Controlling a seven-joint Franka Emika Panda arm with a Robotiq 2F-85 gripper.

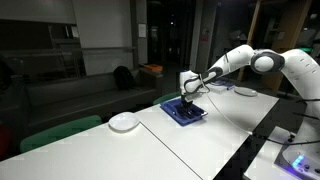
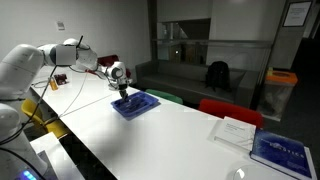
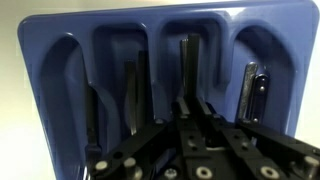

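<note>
A blue tray (image 3: pixel 75 24) with several long compartments fills most of the wrist view. My gripper points down into one of its middle compartments. Thin, dark utensil handles (image 3: pixel 190 62) run lengthwise there, and the fingers appear shut on them; their lower part is hidden behind the gripper. In exterior view 1 the gripper (image 1: pixel 187 97) is low over the tray (image 1: pixel 172 112), too small for its grasp to be made out. Exterior view 2 shows the tray (image 2: pixel 148 101) on the far part of the white table.
Other compartments hold a black utensil (image 3: pixel 91 115), dark handles (image 3: pixel 143 90) and a metal-and-black pair (image 3: pixel 247 90). A white plate (image 1: pixel 124 122) lies left of the tray. White papers (image 2: pixel 232 133) and a thick blue book (image 2: pixel 281 150) lie nearby. Much of the table is bare.
</note>
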